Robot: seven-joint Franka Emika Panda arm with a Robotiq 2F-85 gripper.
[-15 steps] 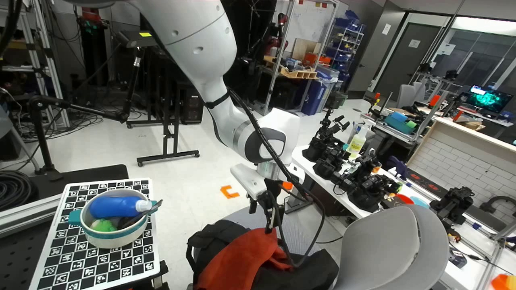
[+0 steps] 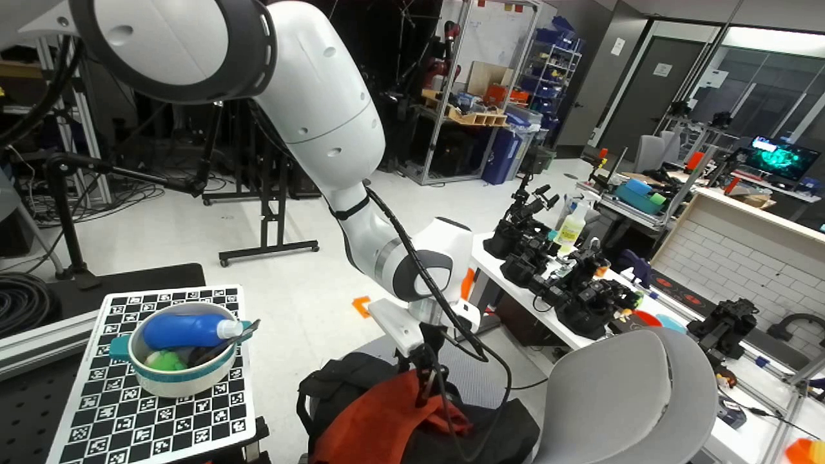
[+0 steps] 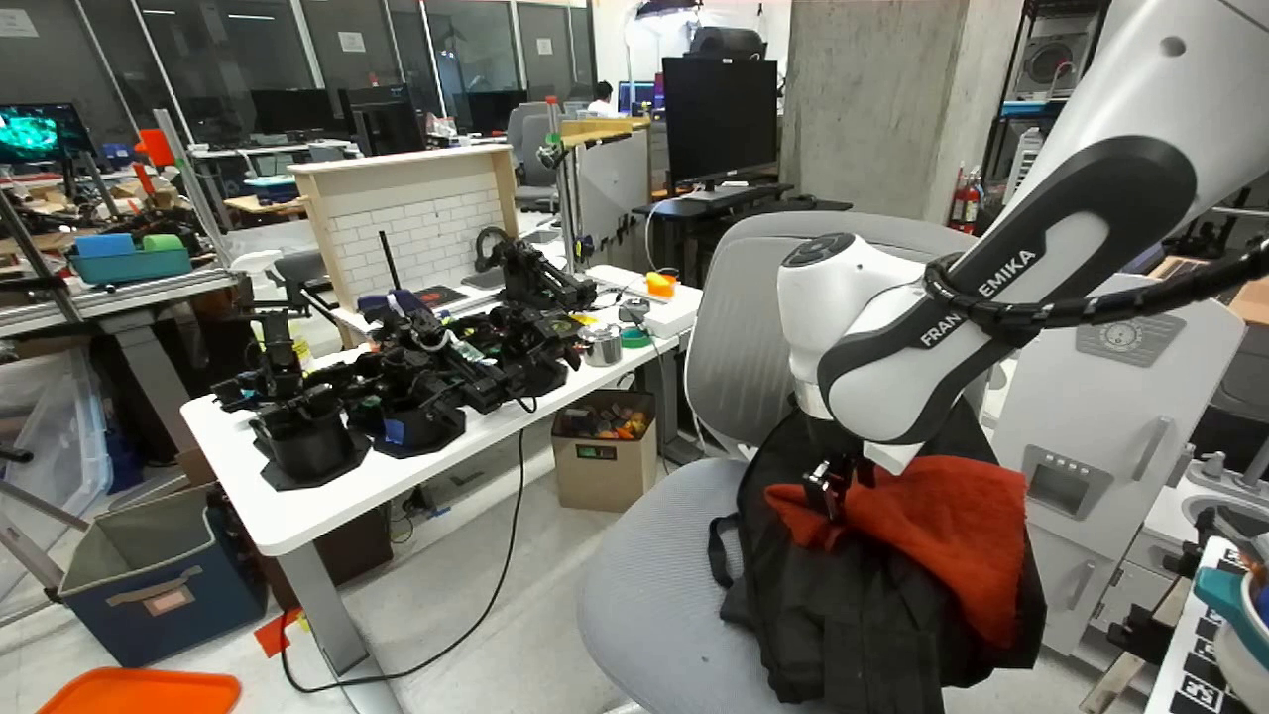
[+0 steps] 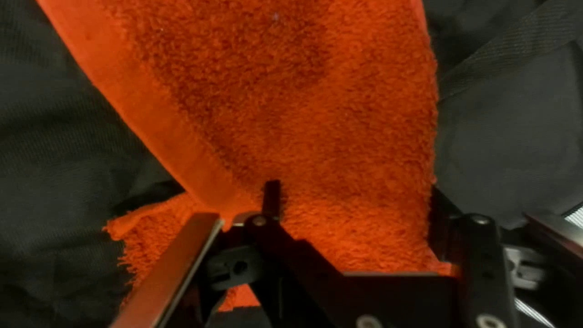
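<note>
An orange-red towel lies draped over a black backpack on the seat of a grey office chair. My gripper is down at the towel, its fingers standing apart on either side of a band of the cloth. In the wrist view the left finger presses against the terry surface, while the right one reaches the towel's edge. Seen from outside, the gripper meets the cloth near its upper end; how deep the fingertips sit in the folds is hidden.
A pot holding a blue bottle stands on a checkered board to the left in exterior view 1. The chair's backrest rises close to the arm. A white table carries black devices.
My gripper has come down from above the backpack onto the towel. The towel's upper end now looks pushed lower around the fingers.
</note>
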